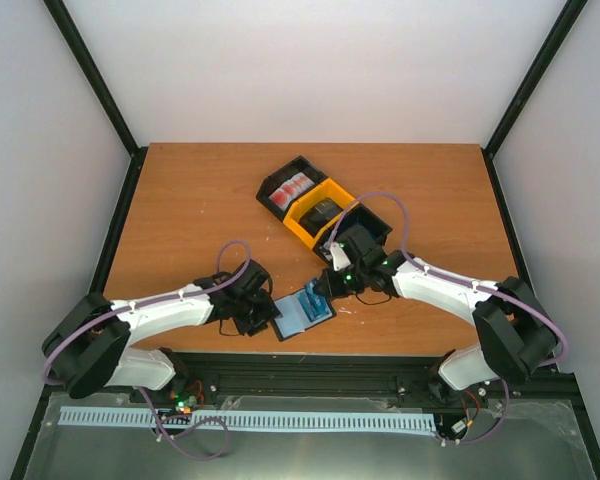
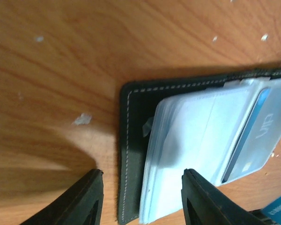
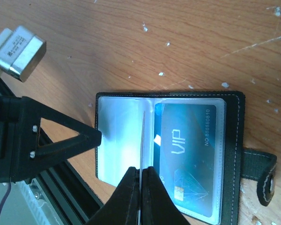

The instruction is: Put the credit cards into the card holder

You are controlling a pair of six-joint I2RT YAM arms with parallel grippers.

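Note:
The open card holder (image 1: 303, 312) lies near the front edge, with clear sleeves and a blue VIP card (image 3: 180, 150) in one of them. My right gripper is shut on a thin card (image 3: 141, 145), held edge-on over the holder in the right wrist view; its blue corner (image 2: 278, 208) shows at the lower right of the left wrist view. My left gripper is open over the holder's dark cover (image 2: 133, 164) and sleeve edge, nothing seen between its fingers.
Behind the holder stand a black bin (image 1: 273, 183) with reddish items, a yellow bin (image 1: 300, 225) with dark items, and another black bin (image 1: 373, 220). Bare table lies at left and far right.

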